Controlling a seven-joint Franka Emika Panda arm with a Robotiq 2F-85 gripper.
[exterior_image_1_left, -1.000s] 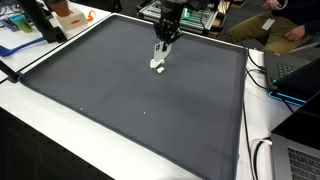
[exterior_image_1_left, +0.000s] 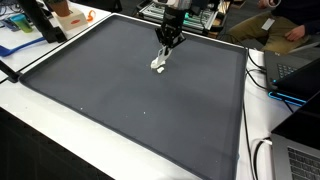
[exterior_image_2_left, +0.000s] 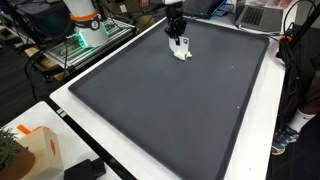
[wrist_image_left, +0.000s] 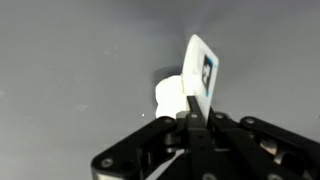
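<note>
My gripper is shut on a thin white card-like piece (wrist_image_left: 199, 70) with a dark and blue print, which stands out beyond the fingertips in the wrist view. Under and beside it, a white rounded thing (wrist_image_left: 170, 97) lies on the grey board; I cannot tell whether the two are one object. In exterior view 2 the gripped white piece (exterior_image_2_left: 181, 45) hangs just over the board, its lower part at or near the surface. Exterior view 1 shows the white thing (exterior_image_1_left: 158, 63) near the board's far edge, below the gripper (exterior_image_1_left: 165, 48).
The dark grey board (exterior_image_1_left: 130, 110) is mostly bare, on a white table (exterior_image_1_left: 150, 157). Laptops (exterior_image_1_left: 298, 145) and cables stand along the right side in exterior view 1. A potted plant (exterior_image_2_left: 15, 157) sits at the near left in exterior view 2.
Over the last second the gripper has dipped slightly and shifted a little to the right in exterior view 1. The white thing on the board stays about where it was.
</note>
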